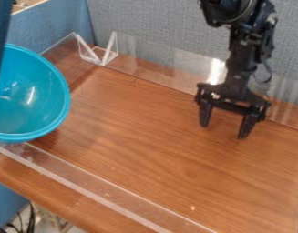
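Observation:
The black robot arm comes down from the top right, its gripper [223, 122] standing open near the back of the wooden table [176, 177], with nothing visible between its two fingers. A turquoise bowl [29, 109] is at the left edge of the view, well apart from the gripper and partly cut off by the frame.
Clear plastic barriers [108, 195] run along the front-left and back edges of the table. A clear plastic bracket [97, 56] stands at the back-left corner. The middle of the table is clear. Cables lie below at the bottom left.

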